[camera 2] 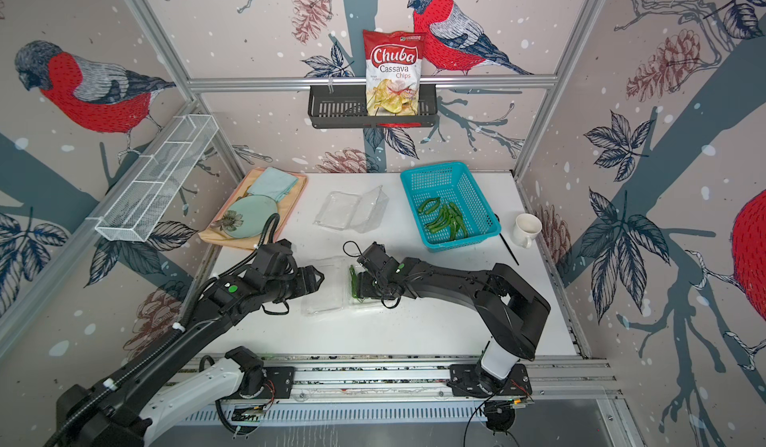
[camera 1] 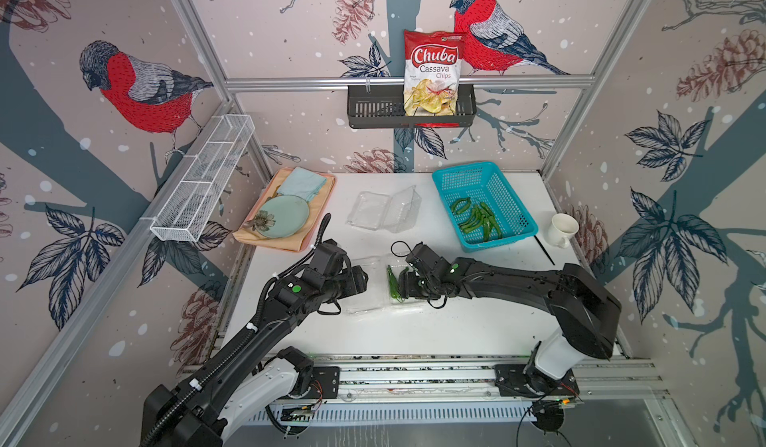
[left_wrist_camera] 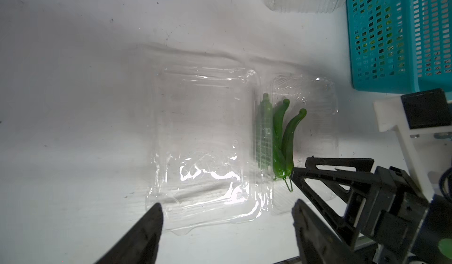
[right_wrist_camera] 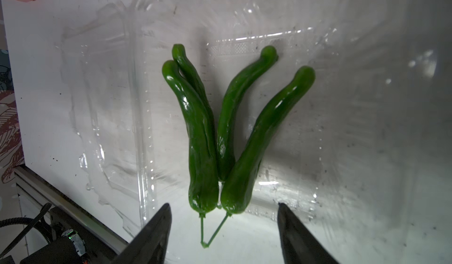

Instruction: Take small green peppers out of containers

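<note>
Several green peppers (right_wrist_camera: 200, 136) lie side by side in one half of an opened clear plastic container (left_wrist_camera: 202, 141), stems toward the table's front edge. Over these peppers hangs my right gripper, its fingers apart on either side of the stem ends and nothing between them. My left gripper hovers at the container's empty lid half, part open and empty. Inside the teal basket (camera 1: 522, 222) at the back right rests another bunch of green peppers (camera 1: 478, 219).
A second clear container (camera 1: 387, 210), empty and open, stands behind the work area. Back left is a wooden board (camera 1: 317, 210) with a green plate (camera 1: 284, 216). A white mug (camera 1: 562, 229) sits right of the basket. The table's front strip is clear.
</note>
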